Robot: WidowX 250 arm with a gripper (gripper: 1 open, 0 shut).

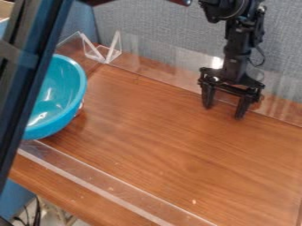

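The black robot gripper [224,99] hangs at the back right of the wooden tabletop, its two fingers apart and open, pointing down near the clear back strip. I see nothing clearly held between them. A turquoise bowl [53,99] sits at the left, partly hidden behind a dark vertical frame, well apart from the gripper.
The wooden table [165,150] is bare through the middle and front. A white wire-like bracket [104,51] stands at the back left. Clear strips run along the back and left front edges, and a grey textured panel [154,26] stands behind. Cables lie below at lower left.
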